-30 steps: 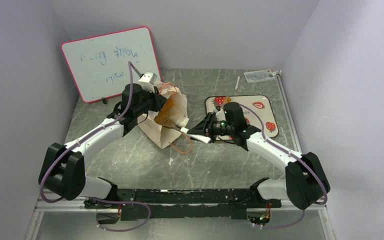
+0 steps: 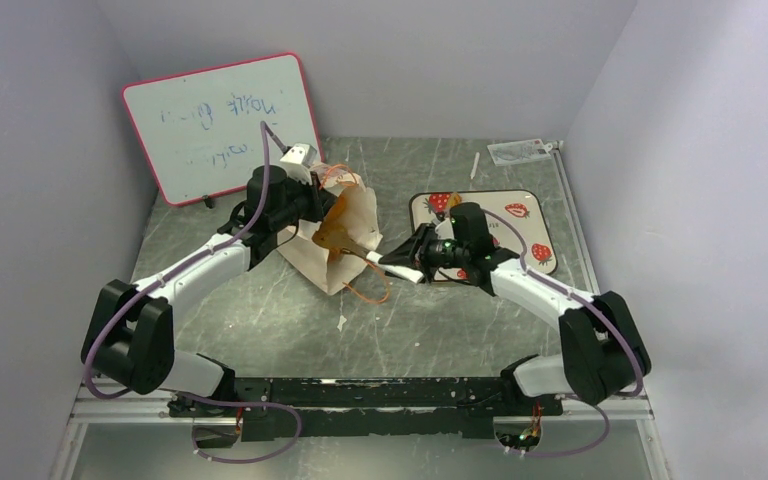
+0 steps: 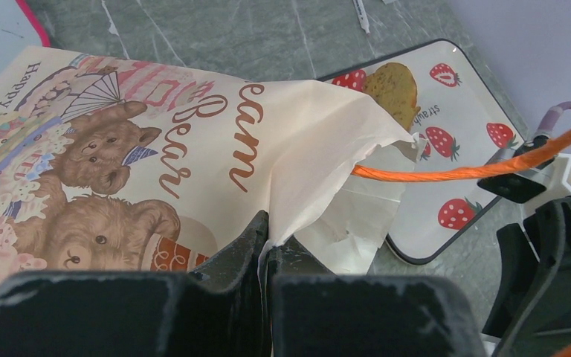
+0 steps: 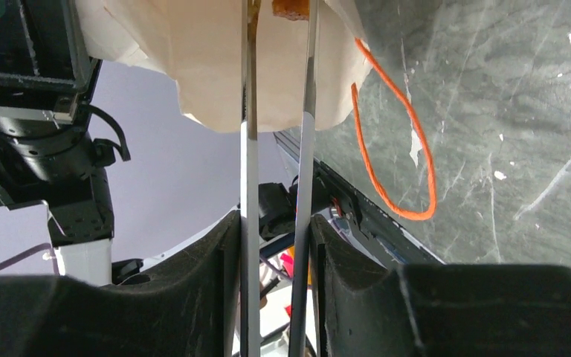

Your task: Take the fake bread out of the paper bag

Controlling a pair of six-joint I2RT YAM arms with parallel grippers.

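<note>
The cream paper bag [image 3: 215, 156] with printed bears lies on its side, mouth to the right in the top view. On the bag's rim my left gripper [image 2: 322, 205] is shut, pinching the paper. Orange-brown fake bread [image 2: 332, 238] shows inside the mouth. My right gripper stands open, two long thin tong-like strips [image 4: 306, 149] running forward from its fingers into the bag. Between the strips' far ends part of the bread [image 4: 290, 8] appears; contact cannot be told. Another bread piece [image 3: 392, 93] rests on the strawberry board [image 3: 483, 193].
Orange cord handles [image 4: 425, 160] loop out of the bag near the right gripper. A whiteboard [image 2: 225, 125] leans behind on the left. At the back right lie a white pen [image 2: 475, 165] and a clear tray [image 2: 520, 152]. Bare table spreads in front.
The right arm has shifted slightly, its elbow now further left. The bag's lower edge and handle have moved a little to the right. My left gripper stays nearly still on the rim.
</note>
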